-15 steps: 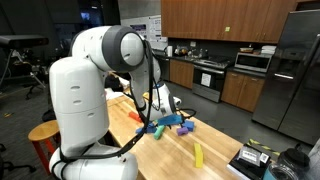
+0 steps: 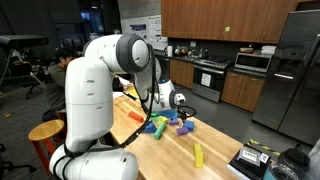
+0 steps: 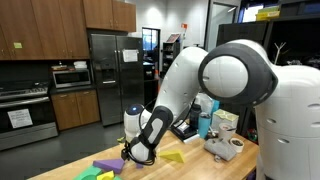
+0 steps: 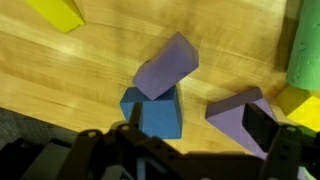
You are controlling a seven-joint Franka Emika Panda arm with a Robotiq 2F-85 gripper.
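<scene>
My gripper stands open above the table, its dark fingers wide apart. In the wrist view, a blue block (image 4: 160,118) lies between and beyond the fingers, with a purple block (image 4: 167,66) against or over its upper edge. A second purple block (image 4: 238,118) lies beside the right finger, which covers part of it. To its right are a yellow block (image 4: 300,106) and a green rounded block (image 4: 306,50). Another yellow block (image 4: 57,12) sits apart at the upper left. From the first exterior side, the gripper (image 2: 172,112) hovers by the cluster of coloured blocks.
The long yellow block (image 2: 198,155) lies alone on the wooden table (image 2: 225,140), with clear room around it. A dark tray-like object (image 2: 250,160) and a round dark item (image 2: 294,160) stand at the table's right end.
The arm's wrist and gripper have shifted slightly and turned over the block cluster. The lone yellow block has stayed in place.
</scene>
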